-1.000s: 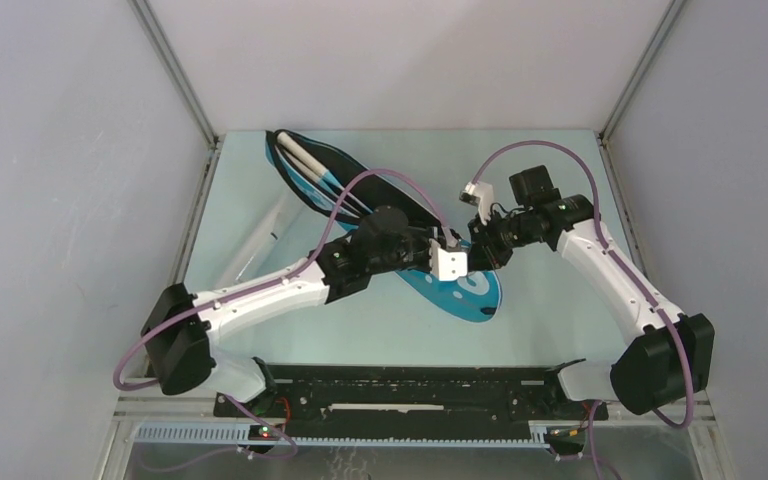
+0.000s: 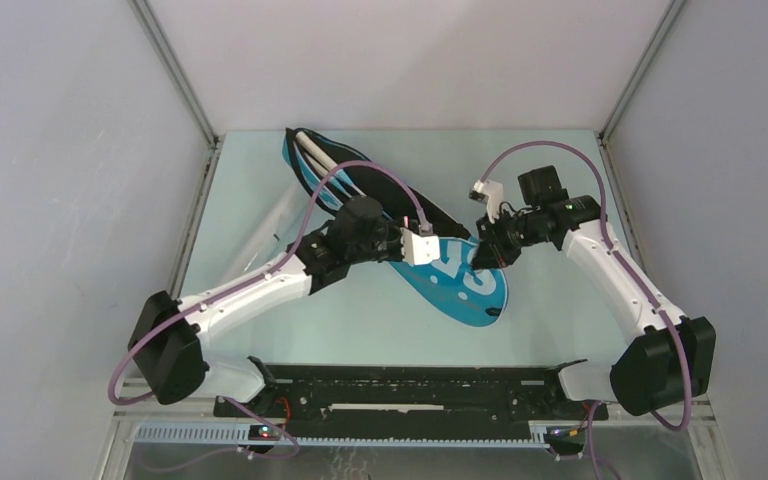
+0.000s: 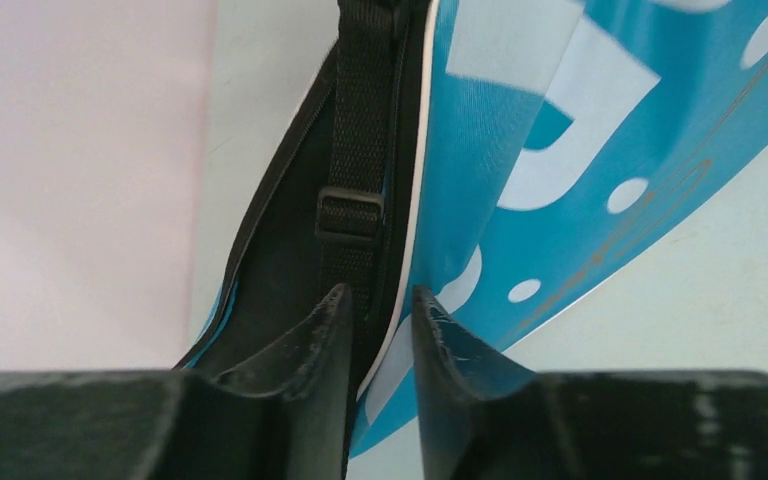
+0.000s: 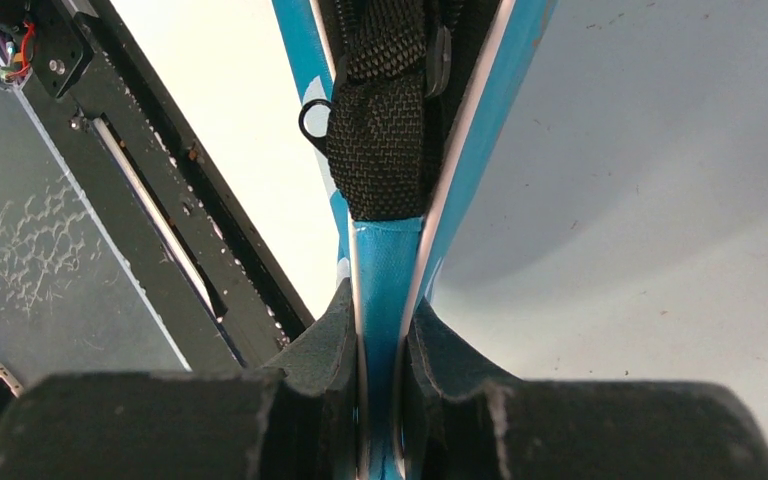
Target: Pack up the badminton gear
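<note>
The blue-and-black racket bag [image 2: 460, 285] lies diagonally on the table with its zip open, racket handles [image 2: 310, 150] showing at the far left end. My right gripper [image 2: 482, 258] pinches the bag's right end, its fingers closed on a blue edge with white piping [image 4: 378, 350], beneath a black strap [image 4: 380, 140]. My left gripper [image 2: 410, 235] is over the middle of the bag; in the left wrist view its fingertips [image 3: 430, 320] straddle the white-piped seam beside the black strap, slightly apart.
A clear elongated item [image 2: 265, 230] lies left of the bag. Bare table [image 2: 290, 330] shows in front of the bag and to its right.
The left arm has moved left along the bag. The right gripper has shifted slightly right, and the bag has shifted right with it.
</note>
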